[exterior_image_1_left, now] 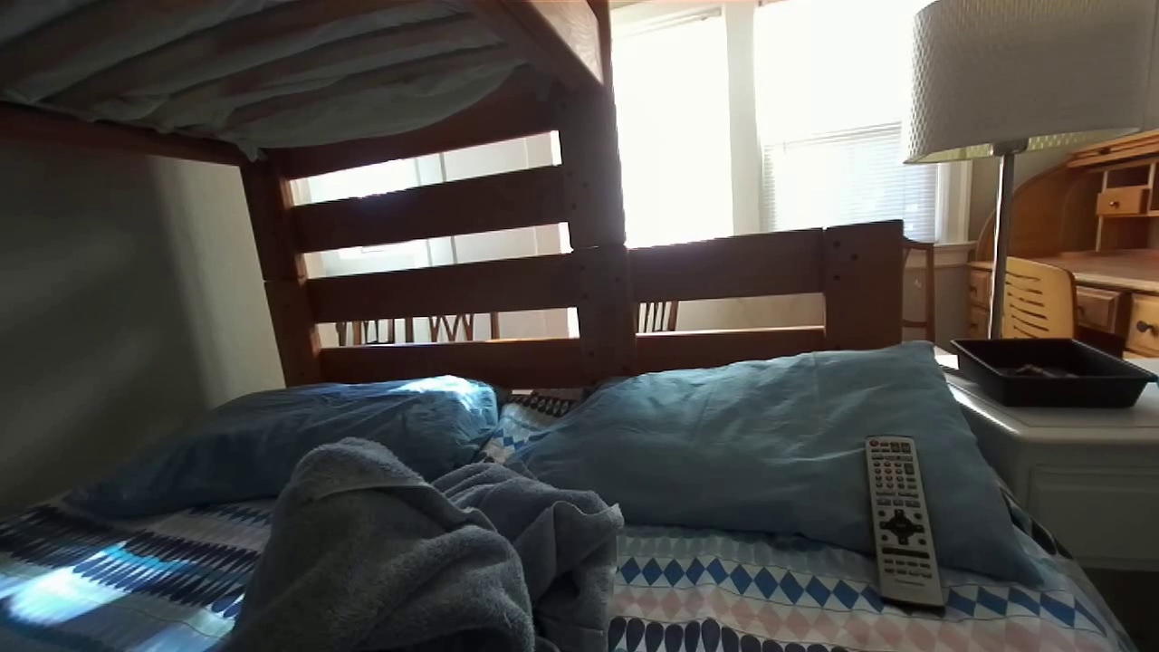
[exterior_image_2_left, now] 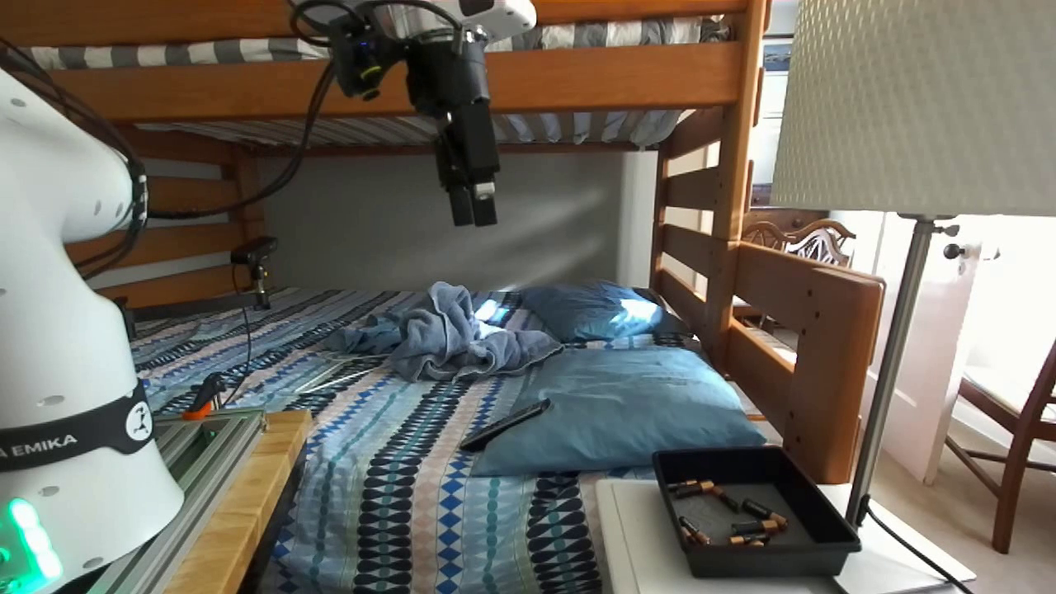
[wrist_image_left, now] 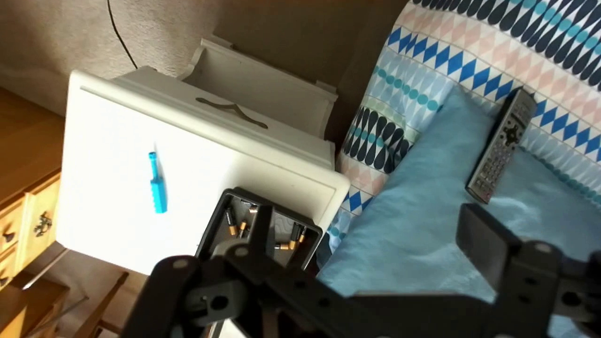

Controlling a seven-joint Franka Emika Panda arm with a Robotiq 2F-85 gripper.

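My gripper is open in the wrist view, its two dark fingers wide apart with the pillow and the edge of the white nightstand far below between them. In the second exterior view the gripper (exterior_image_2_left: 475,213) hangs high over the bed, clear of everything on it. A grey remote control (exterior_image_1_left: 904,522) leans on the edge of the near blue pillow (exterior_image_1_left: 750,435), its buttons facing up. The wrist view has the remote (wrist_image_left: 503,145) beyond the right finger. On the nightstand a black tray (exterior_image_2_left: 757,566) holds several batteries (exterior_image_2_left: 760,511); a finger partly hides it in the wrist view.
A crumpled grey-blue towel (exterior_image_2_left: 445,337) lies mid-bed. On the white nightstand (wrist_image_left: 112,225) rests a blue tool (wrist_image_left: 157,188). A lamp pole (exterior_image_2_left: 896,366) rises beside the tray, and the upper bunk's rail (exterior_image_2_left: 594,81) runs overhead.
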